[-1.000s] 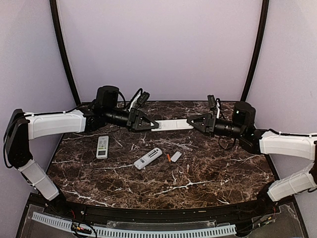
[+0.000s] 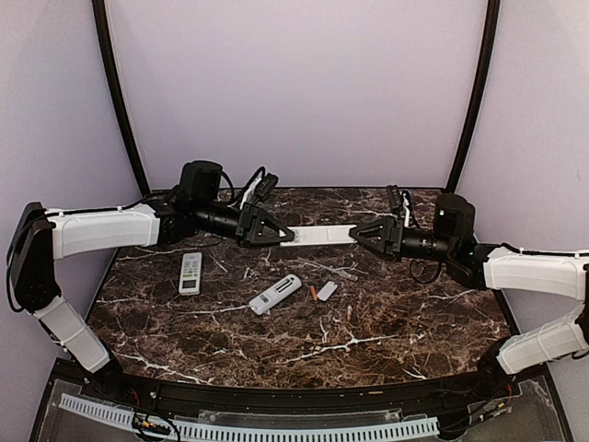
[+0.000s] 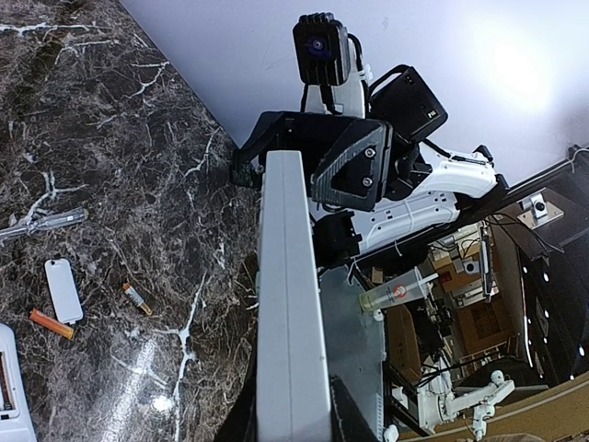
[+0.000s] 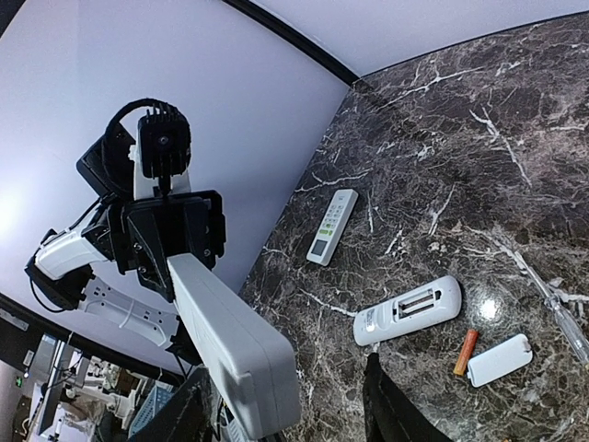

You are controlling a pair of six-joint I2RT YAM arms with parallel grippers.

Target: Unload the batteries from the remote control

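A white remote control (image 2: 317, 236) is held level above the table, its left end in my left gripper (image 2: 287, 235), which is shut on it. At its other end is my right gripper (image 2: 357, 234). In the right wrist view the fingers are part open, with the remote's end (image 4: 248, 368) between the fingers, nearer the left one. On the table lies a second white remote (image 4: 409, 311) with its battery compartment open; what remains inside is unclear. Beside it are an orange battery (image 4: 467, 352) and a white cover (image 4: 500, 360). Another battery (image 3: 137, 298) lies nearer the front.
A third remote (image 2: 190, 273) lies at the table's left. A screwdriver (image 3: 41, 225) with a clear handle lies behind the loose cover. The dark marble table (image 2: 414, 322) is bare at the right and along the front.
My right gripper has come slightly lower at the held remote's end. The held remote has dipped a little. Items on the table have not moved.
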